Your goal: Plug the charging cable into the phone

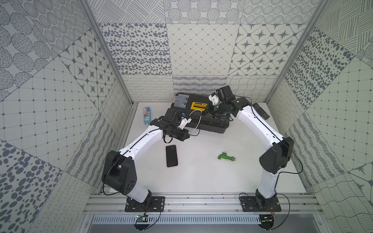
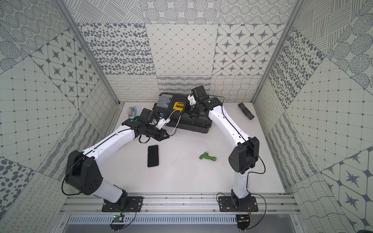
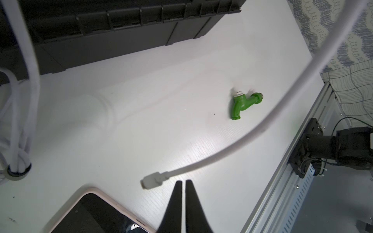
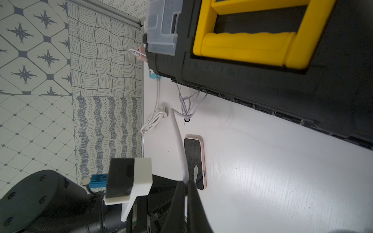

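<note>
The phone [image 1: 171, 156], pink-edged with a dark screen, lies face up on the table at the left of centre. My right gripper is shut on the white charging cable [image 4: 177, 139], raised in front of the black case. The cable arches down from it, and its plug [image 3: 153, 180] hangs just in front of my left gripper in the left wrist view, above the table near the phone. My left gripper is shut, with nothing seen between its fingers.
A black case [image 2: 190, 124] with a yellow handle fills the back middle. A power strip [image 1: 146, 114] is at back left, a green tap [image 1: 226, 157] at front right, a dark cylinder [image 2: 246, 111] at back right. The table's front middle is clear.
</note>
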